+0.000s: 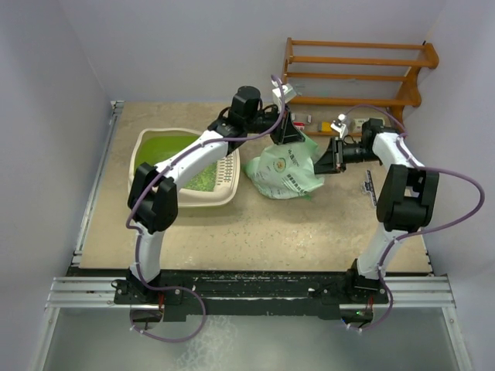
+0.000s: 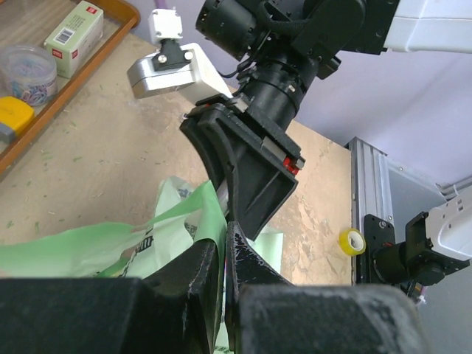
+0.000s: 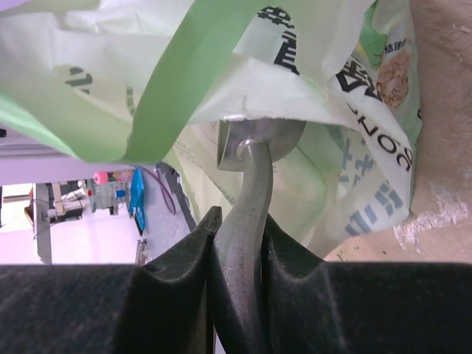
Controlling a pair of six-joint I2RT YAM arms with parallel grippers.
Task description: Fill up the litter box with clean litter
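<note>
The pale green plastic litter bag (image 1: 282, 171) rests on the floor with its mouth spread. My left gripper is shut on the bag's upper rim (image 2: 210, 210), pulling it up. To the bag's right, my right gripper (image 1: 326, 164) grips the grey handle (image 3: 257, 192) of a metal scoop (image 3: 269, 136). The scoop's head reaches into the bag's opening, partly covered by the rim; its load cannot be seen. Left of the bag stands the cream litter box (image 1: 227, 179), with green litter (image 1: 203, 179) inside and my left arm crossing above it.
A wooden rack (image 1: 356, 60) stands along the back wall. Inside it lie a small carton (image 2: 75, 37), a clear tub (image 2: 29, 74) and a yellow item (image 2: 13, 114). A yellow tape roll (image 2: 352, 241) sits on the floor. The front middle floor is clear.
</note>
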